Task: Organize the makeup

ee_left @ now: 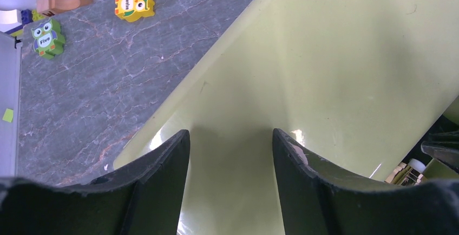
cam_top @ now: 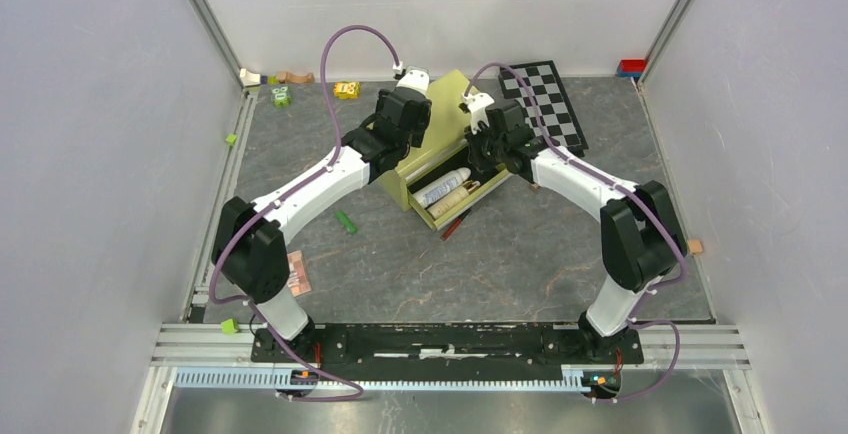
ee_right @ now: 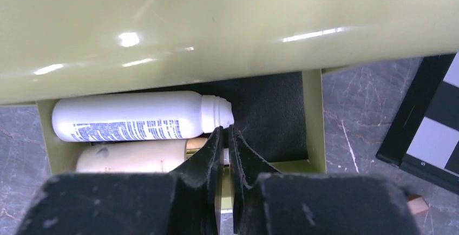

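Observation:
A pale green makeup box (cam_top: 450, 94) has its front drawer (ee_right: 314, 116) pulled out, holding a white bottle (ee_right: 124, 116) and a beige tube (ee_right: 130, 157) side by side. My left gripper is over the box's glossy lid (ee_left: 352, 56); whether its fingers grip the lid or rest on it is hard to tell. My right gripper is over the drawer, fingertips nearly together beside the bottle's cap; what lies between them is unclear.
A checkered board (cam_top: 540, 99) lies right of the box. Toy owls (ee_left: 134, 5), a green stick (cam_top: 346, 222), a dark red pencil-like item (cam_top: 455, 226) and a pink card (cam_top: 298, 272) lie around. The front centre floor is clear.

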